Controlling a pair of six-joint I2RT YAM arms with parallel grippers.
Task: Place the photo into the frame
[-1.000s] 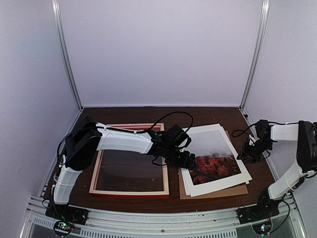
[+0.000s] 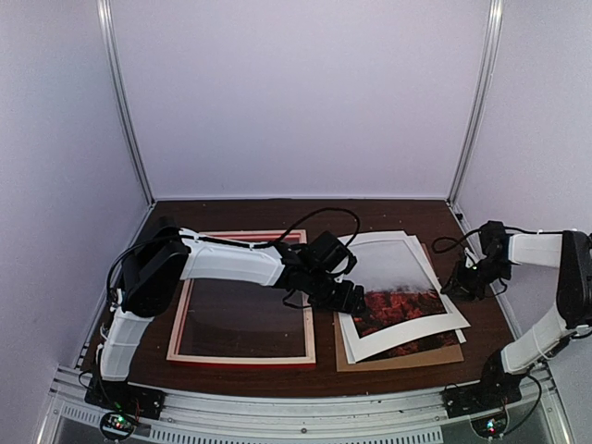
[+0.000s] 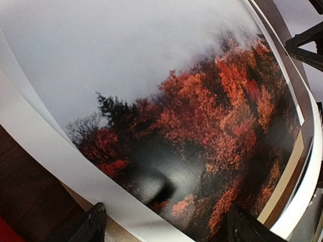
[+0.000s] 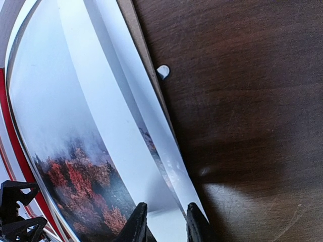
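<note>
A stack of white-bordered autumn-tree photos lies on a brown board, right of the wooden frame with its dark clear panel. My left gripper is over the stack's left edge; in its own view the fingers stand open at the photo's white border. My right gripper is at the stack's right edge, its fingers parted over the border; the top sheet there is slightly lifted and bowed.
Dark wooden table is bare behind the stack and to its right. White walls enclose the back and sides. Cables loop over both arms.
The top photo's front edge has risen and bowed, showing more of the sheet beneath. The right gripper has shifted very slightly; the left arm is still.
</note>
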